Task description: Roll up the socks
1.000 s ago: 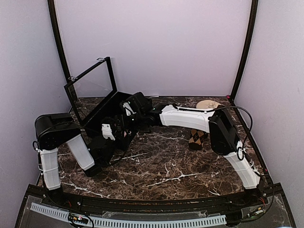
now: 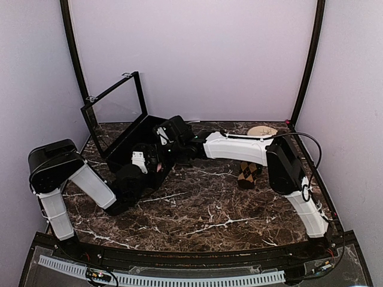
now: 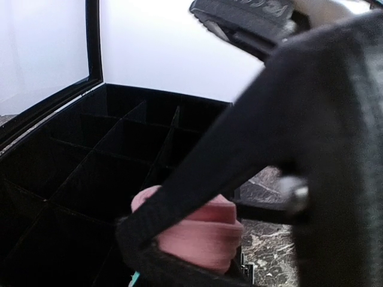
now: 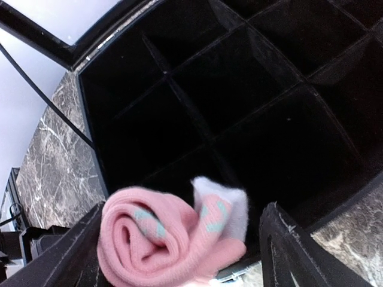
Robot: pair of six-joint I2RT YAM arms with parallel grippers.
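Observation:
A pink sock [image 4: 155, 239], curled into a roll with teal marks and a pale loose end, is held over the near edge of the black divided box [image 4: 197, 119]. In the left wrist view the rolled sock [image 3: 206, 239] is partly covered by a dark finger [image 3: 185, 173]. My left gripper [image 2: 148, 158] is shut on the sock; its pads are largely hidden. The right gripper stands part open around the roll, which lies close to its left finger and leaves a gap before its right finger [image 4: 276, 239]. From above, just a speck of pink shows.
The box's glass lid [image 2: 116, 110] stands raised on the left, and the compartments in sight look empty. At the right of the table are a brown diamond-patterned item [image 2: 247, 174] and a pale round item [image 2: 262, 130]. The marble front area is clear.
My left arm has shifted: its elbow moved left and its gripper moved slightly right and up towards the other one. The right arm has moved only a little.

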